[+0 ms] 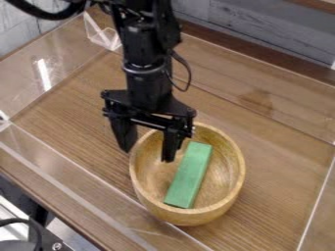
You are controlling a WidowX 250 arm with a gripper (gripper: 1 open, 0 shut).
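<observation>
My black gripper [148,139] stands open over the left rim of a round tan bowl [224,204], its two fingers spread apart and pointing down. Inside the bowl, on the right side, lies a green oblong block [190,176], apart from the fingers. I see nothing held in the gripper.
A wooden table [262,98] surrounds the bowl, with free room to the right and behind. A pale grey wall runs along the back. A black cable [19,222] shows at the lower left, and a whitish clear object stands at the upper left edge.
</observation>
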